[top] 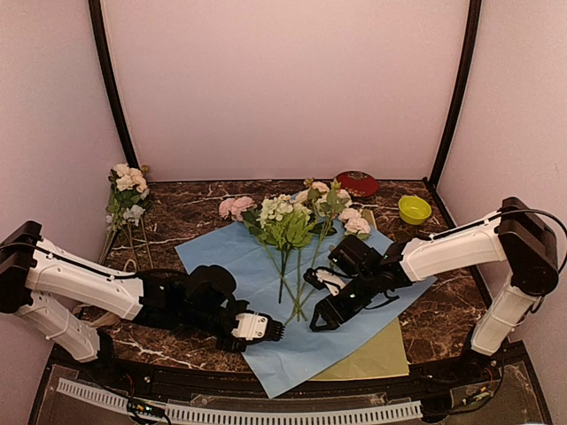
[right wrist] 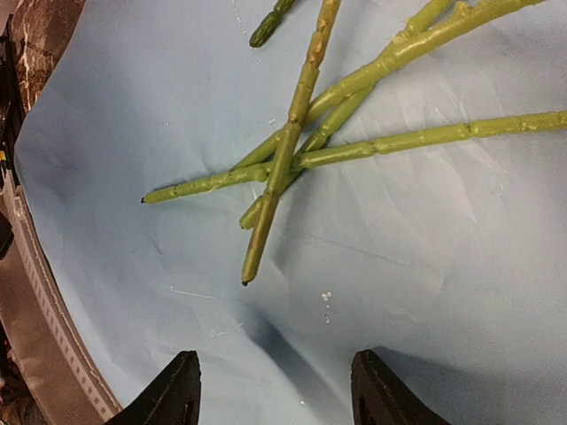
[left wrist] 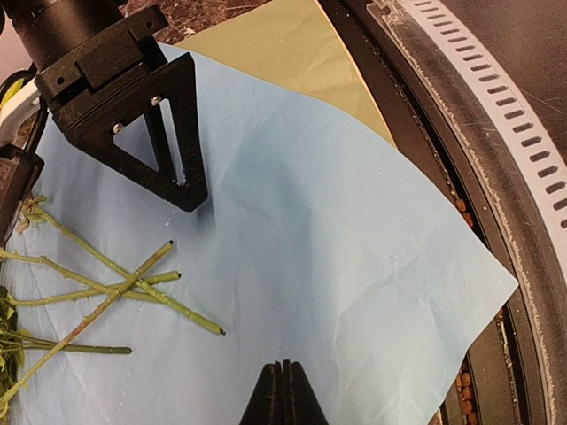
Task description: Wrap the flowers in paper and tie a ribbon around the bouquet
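Note:
Several fake flowers (top: 283, 217) lie heads to the back on blue wrapping paper (top: 213, 257), over olive paper (top: 372, 359). Their green stems (right wrist: 292, 133) cross near the middle, ends toward the front. My left gripper (top: 276, 332) hovers over the paper left of the stem ends, shut with nothing seen between its fingertips in the left wrist view. My right gripper is open just beside the stem ends, its two fingertips apart over bare blue paper.
More flowers (top: 128, 186) lie at the left. A red dish (top: 358, 183) and a yellow bowl (top: 415, 210) stand at the back right. The table's front rail (left wrist: 496, 106) borders the paper.

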